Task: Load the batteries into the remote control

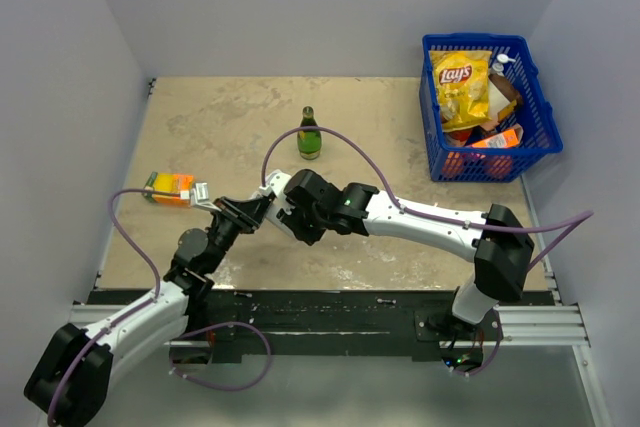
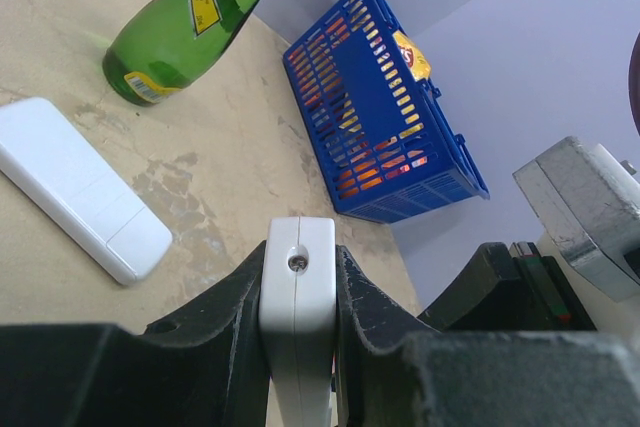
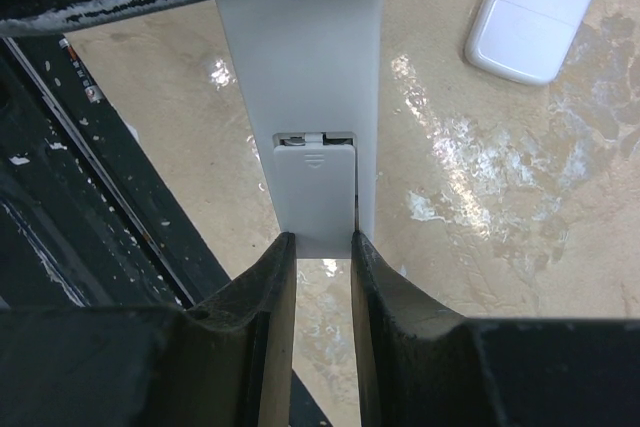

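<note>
My left gripper is shut on the white remote (image 2: pixel 298 367), holding it above the table near the centre. In the right wrist view the remote's back shows, with the battery cover (image 3: pixel 314 197) loose, shifted down out of its seat, and a dark gap along its top edge. My right gripper is shut on the lower end of that cover, its fingertips against it. Whether batteries are under the cover is hidden. A second white object (image 2: pixel 80 187), flat and rounded, lies on the table.
A green bottle (image 1: pixel 309 142) stands behind the grippers. A blue basket (image 1: pixel 545 137) with snacks sits at the back right, and a yellow-orange package (image 1: pixel 165 187) at the left. The table's front edge is close below the arms.
</note>
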